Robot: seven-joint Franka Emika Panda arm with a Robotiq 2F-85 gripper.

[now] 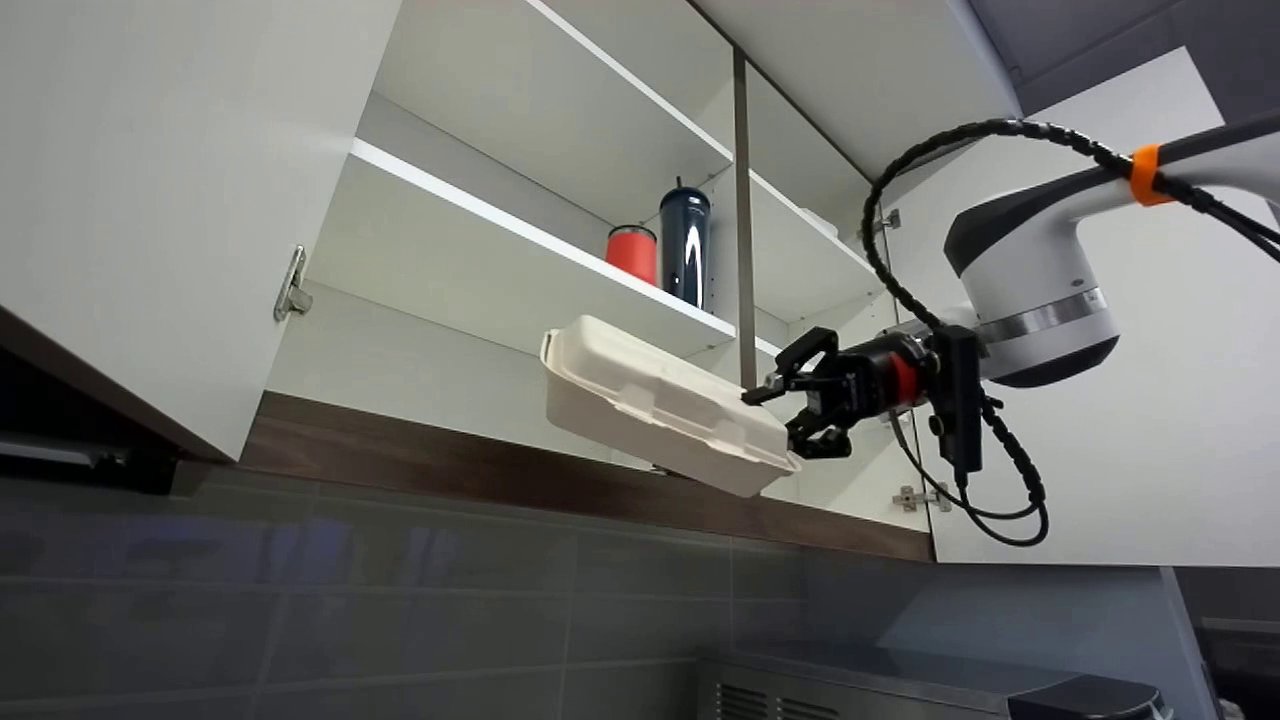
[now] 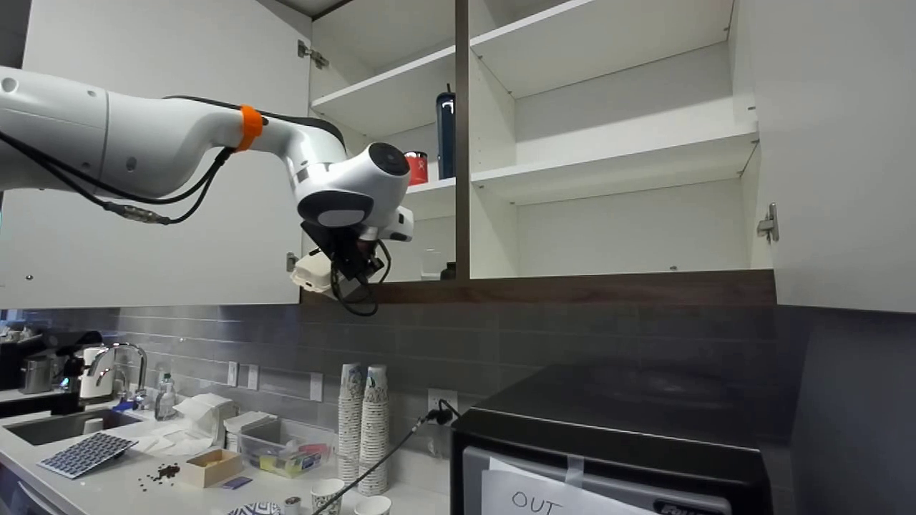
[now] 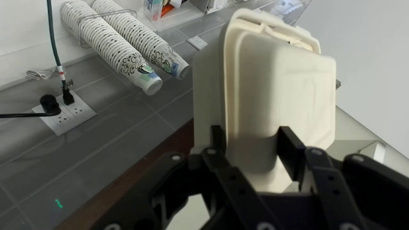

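Observation:
My gripper [image 1: 774,420] is shut on one end of a cream clamshell box [image 1: 654,402], which hangs in the air in front of the open wall cabinet. In the wrist view the closed box [image 3: 303,88] stretches away from me, with a dark finger [image 3: 289,147] on either side of its near end. Exterior view 2 shows only a small part of the box [image 2: 314,273], past the arm. Seen in exterior view 1, it tilts down toward my gripper and covers part of the cabinet's lowest level.
A red cup [image 1: 632,253] and a dark tumbler [image 1: 685,246] stand on the middle shelf [image 1: 528,240]. The wooden bottom edge [image 1: 396,444] and a centre post [image 1: 744,240] frame the cabinet. Its doors stand open. Shelves right of the post [image 2: 614,163] look bare in exterior view 2.

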